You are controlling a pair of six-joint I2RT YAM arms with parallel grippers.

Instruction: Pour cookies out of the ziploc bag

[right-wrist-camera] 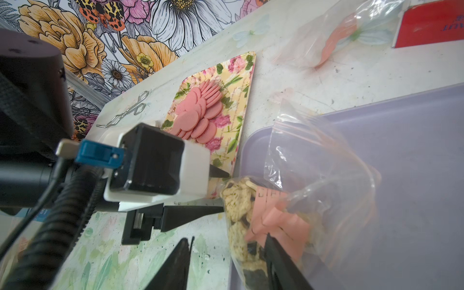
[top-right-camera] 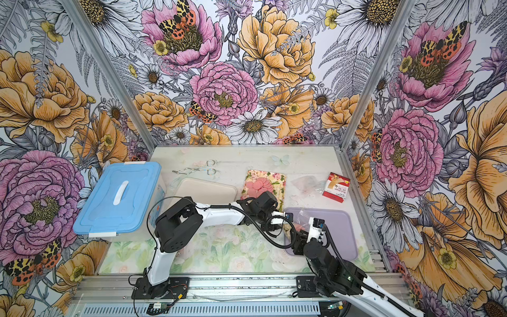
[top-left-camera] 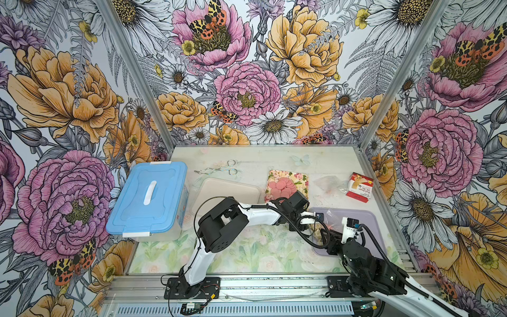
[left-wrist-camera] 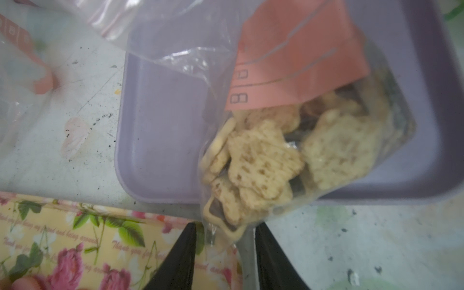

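Note:
A clear ziploc bag [left-wrist-camera: 290, 145] of pale cookies with an orange-pink label lies partly over the lavender tray [left-wrist-camera: 159, 169]. One of its cookie-filled corners sticks out past the tray's edge. In the left wrist view that corner reaches between the fingertips of my left gripper, whose fingers are part open. The right wrist view also shows the left gripper at the bag [right-wrist-camera: 241, 207], fingers to either side of its corner. My right gripper is open close to the bag, one finger overlapping it in view. The bag's clear upper part looks loose and empty.
A floral board [top-left-camera: 298, 182] with pink discs lies behind the left gripper. Another clear bag [top-left-camera: 328, 182] and a red-white box [top-left-camera: 360, 187] lie behind the tray. Beige tray [top-left-camera: 248, 191], scissors-like tongs [top-left-camera: 219, 169] and a blue-lidded bin [top-left-camera: 148, 195] stand left.

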